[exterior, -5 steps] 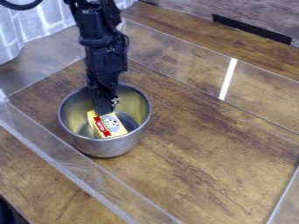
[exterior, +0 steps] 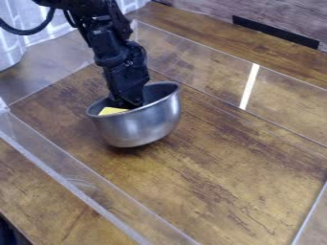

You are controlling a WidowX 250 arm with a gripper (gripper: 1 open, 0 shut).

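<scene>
A steel bowl (exterior: 138,126) is tilted, its outer side facing the camera, in the left middle of the view. A small yellow item (exterior: 110,111) shows at its left rim, mostly hidden inside. My black gripper (exterior: 128,98) reaches down from the top to the bowl's back rim; its fingertips are hidden, so I cannot tell what is between them.
The wooden surface (exterior: 236,167) is clear to the right and in front. A clear strip runs along the left and bottom, and a translucent object (exterior: 26,57) stands at the upper left.
The bowl has tipped from showing its inside and the yellow item to showing its outer side, and shifted slightly right and up. My gripper has moved slightly with it.
</scene>
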